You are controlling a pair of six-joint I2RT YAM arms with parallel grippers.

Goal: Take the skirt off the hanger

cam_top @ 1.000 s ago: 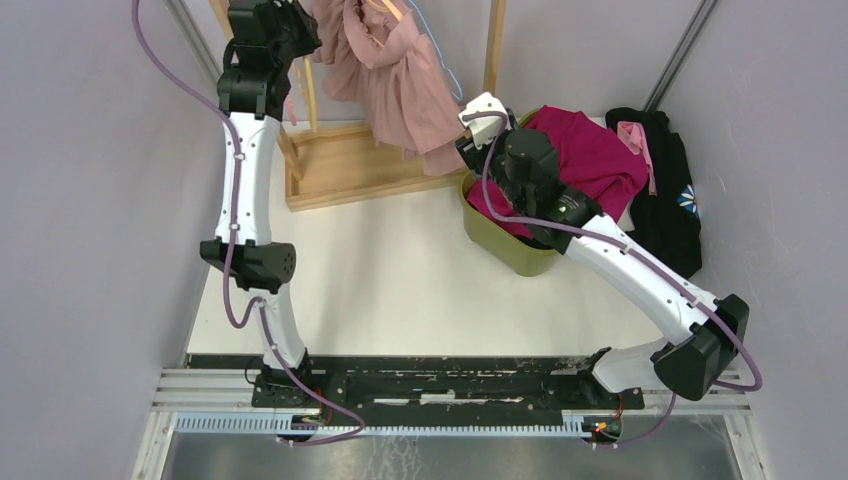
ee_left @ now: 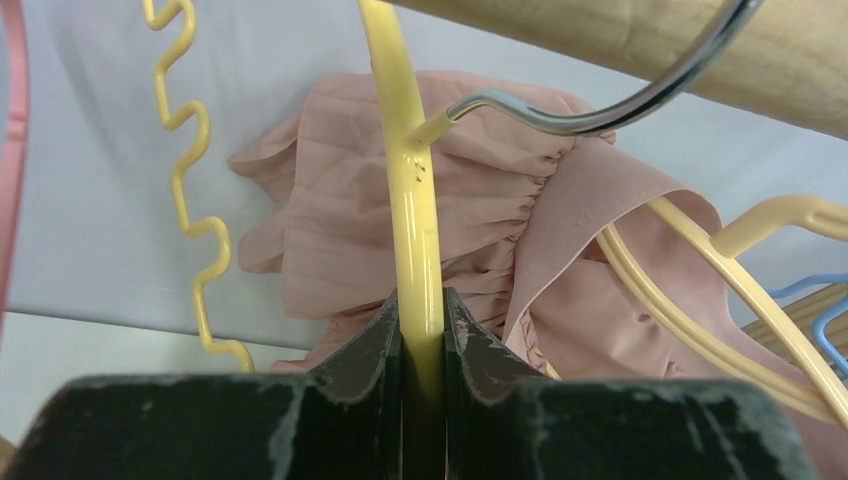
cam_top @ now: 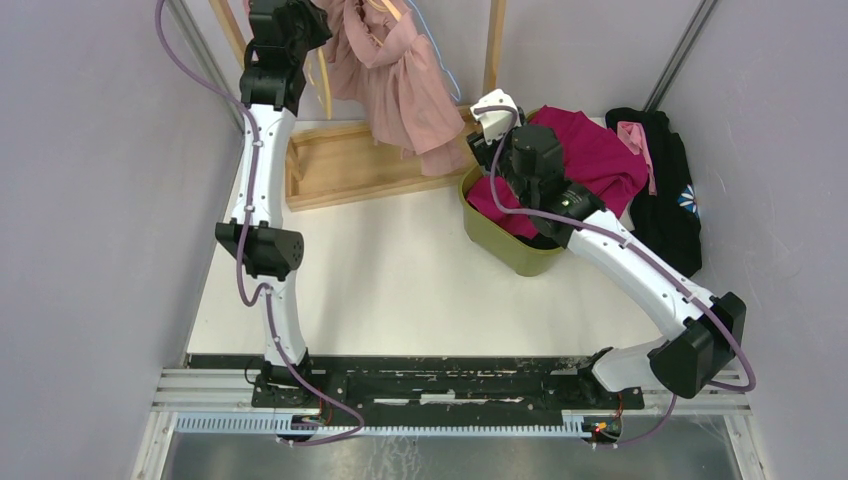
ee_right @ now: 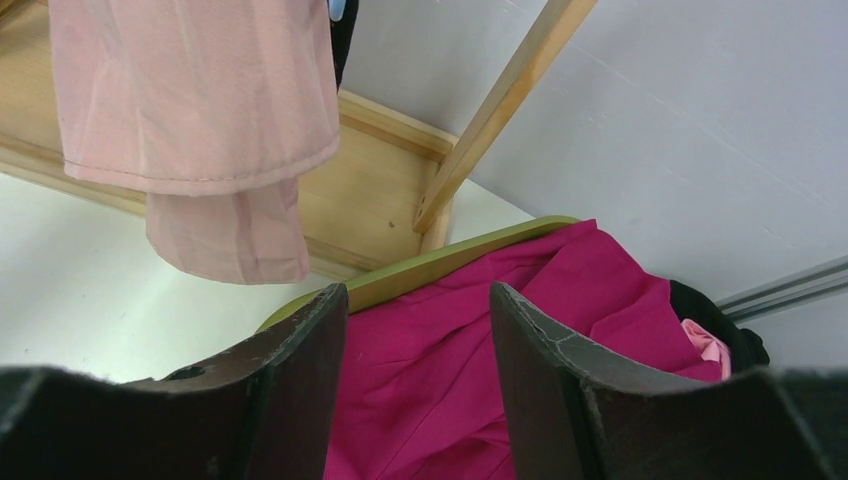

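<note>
The pink skirt (cam_top: 395, 95) hangs on yellow hangers at the rack's top, its lower folds over the wooden base. In the left wrist view my left gripper is shut on a yellow hanger (ee_left: 410, 190) with a metal hook, close under the wooden rail (ee_left: 650, 35); gathered pink cloth (ee_left: 420, 200) lies behind it. My right gripper stands open above the olive tub, right of and below the hanging pink cloth (ee_right: 195, 100), with nothing held.
The olive tub (cam_top: 505, 255) holds magenta cloth (cam_top: 590, 160); black clothing (cam_top: 665, 230) lies to its right. The rack's wooden base (cam_top: 350, 190) stands at the back. The front middle of the table is clear.
My left arm has moved right and slightly toward the back at the rack. The right arm has shifted slightly to the right. The skirt looks unchanged.
</note>
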